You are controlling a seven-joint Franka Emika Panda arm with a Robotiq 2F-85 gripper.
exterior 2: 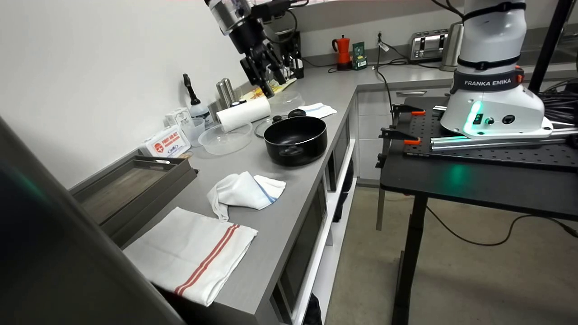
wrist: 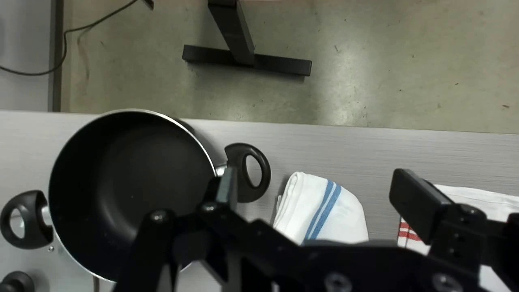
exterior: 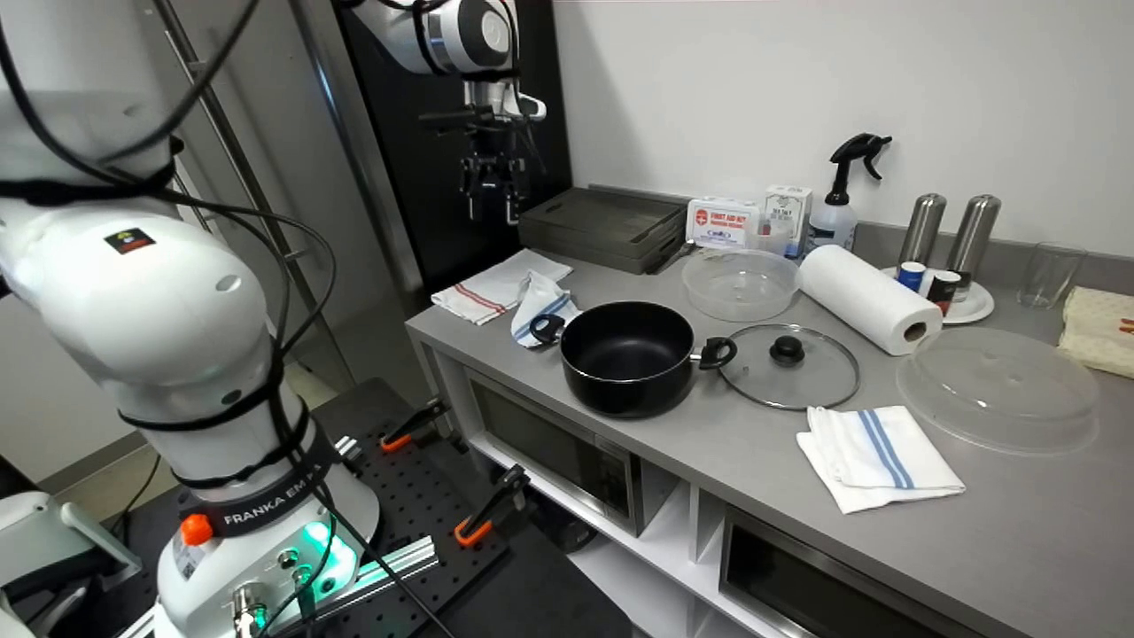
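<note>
My gripper (exterior: 493, 202) hangs high above the counter's far left end in exterior view 1. In the wrist view its fingers stand wide apart, one finger (wrist: 419, 204) at right and the other beside the pot's handle in the picture; nothing is held. Below that gap lies a bunched white cloth (wrist: 323, 209) with blue stripes. The black pot (exterior: 627, 356) stands uncovered on the counter and looks empty in the wrist view. To its right a glass lid (exterior: 824, 370) with a black knob lies flat. A red-striped towel (exterior 2: 189, 254) lies flat near the counter's end.
A folded blue-striped towel (exterior: 877, 457), clear plastic covers (exterior: 999, 388) and a paper towel roll (exterior: 866, 298) occupy the right side. Dark trays (exterior: 601, 225), a first aid box (exterior: 723, 221) and a spray bottle (exterior: 832, 221) line the wall. The front right counter is bare.
</note>
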